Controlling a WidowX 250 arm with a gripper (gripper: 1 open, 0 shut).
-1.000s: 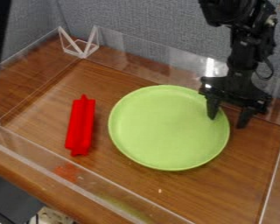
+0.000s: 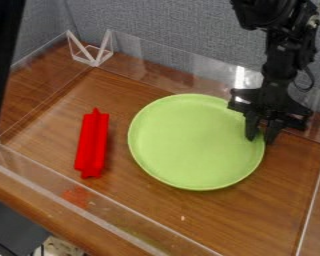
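A large light-green plate [image 2: 190, 145] lies on the wooden table, right of centre. The black gripper [image 2: 260, 128] is at the plate's right rim, low over it, its fingers reaching down around the edge and closing on it. To the left of the plate lies a long red object [image 2: 93, 142].
A white wire stand [image 2: 88, 54] is at the back left by the grey wall. Clear barriers border the table [image 2: 163, 205]. Bare wood lies in front of and left of the plate.
The gripper has drawn its fingers together at the plate's right rim. The plate has shifted very slightly to the right since a second ago.
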